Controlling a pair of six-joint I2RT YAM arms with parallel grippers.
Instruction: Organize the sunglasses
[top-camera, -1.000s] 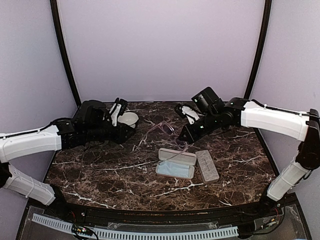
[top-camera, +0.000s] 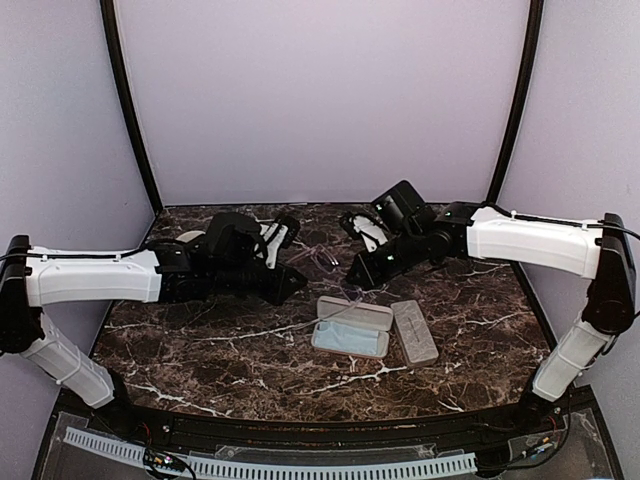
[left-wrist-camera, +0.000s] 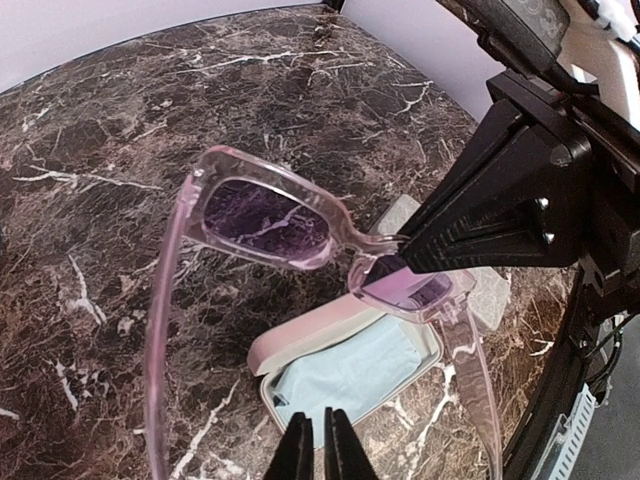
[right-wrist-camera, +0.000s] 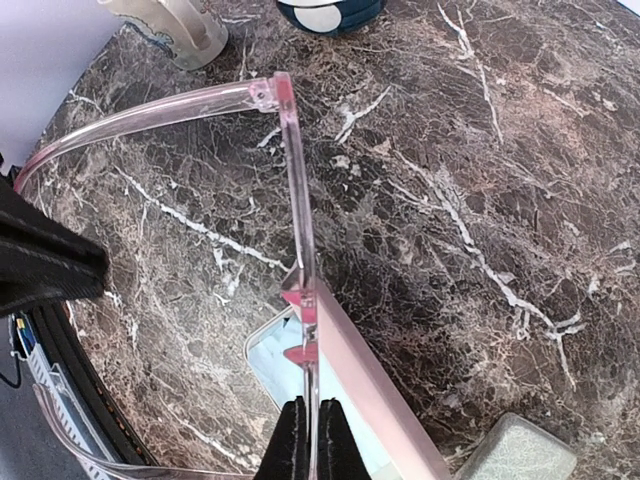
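Note:
Pink sunglasses (left-wrist-camera: 265, 220) with purple lenses hang above the table, temples unfolded. My right gripper is shut on their middle, near the bridge. My left gripper faces them from the left, close to the temples, its fingers nearly together; whether anything is between them is unclear. An open case (top-camera: 350, 340) with pink lid and pale blue cloth (left-wrist-camera: 350, 365) lies below. In the right wrist view the frame is edge-on.
A grey flat box (top-camera: 415, 332) lies right of the case. A dark bowl (right-wrist-camera: 330, 10) and a pale cylindrical object (right-wrist-camera: 190, 30) appear at the right wrist view's top. Much of the marble table is bare.
My left gripper has moved right toward the sunglasses. My right gripper and the sunglasses have shifted slightly left.

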